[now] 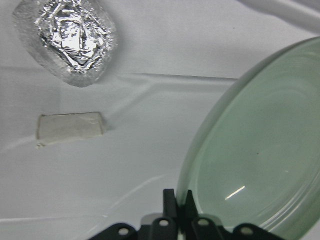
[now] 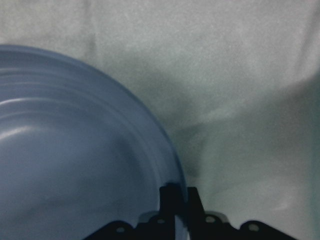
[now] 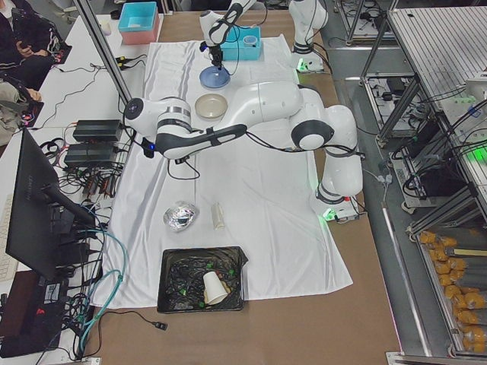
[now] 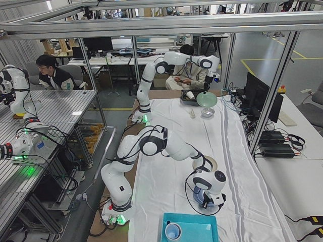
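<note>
A pale green plate (image 4: 207,100) is held raised by my left gripper, shut on its rim. Below it on the white cloth lie crumpled foil (image 3: 180,215) and a small beige strip (image 1: 70,127). My right gripper is shut on the rim of a blue plate (image 2: 80,145) at the other end of the cloth. A beige plate (image 3: 211,105) lies between the two arms.
A black bin (image 3: 175,281) with a white cup inside sits at the left arm's end of the cloth. A turquoise tray (image 4: 202,224) with a cup stands beside the blue plate. The cloth's middle is mostly clear.
</note>
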